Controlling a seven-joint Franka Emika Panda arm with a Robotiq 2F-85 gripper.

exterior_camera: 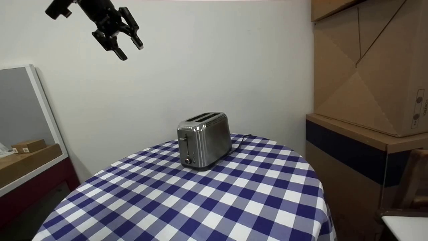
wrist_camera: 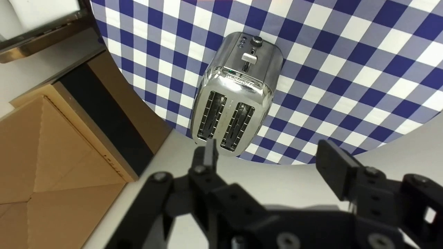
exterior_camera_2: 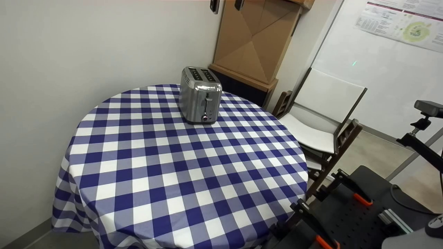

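Observation:
A silver two-slot toaster [exterior_camera: 208,140] stands upright on a round table [exterior_camera_2: 174,186] with a blue and white checked cloth. Its lever [wrist_camera: 249,58] is at the upper end of its track in exterior view 2 [exterior_camera_2: 207,99], above a round knob [wrist_camera: 256,41]. Both slots look empty. My gripper [exterior_camera: 131,51] hangs high in the air, well above and away from the toaster. Its fingers [wrist_camera: 338,168] stand apart with a wide gap and nothing between them. In exterior view 2 only the fingertips show at the top edge.
The toaster's dark cord [exterior_camera: 241,141] runs behind it across the cloth. Cardboard boxes [exterior_camera: 361,72] stack beside the table, near a white chair [exterior_camera_2: 328,103]. A wall [exterior_camera: 240,60] rises behind. Most of the tabletop is clear.

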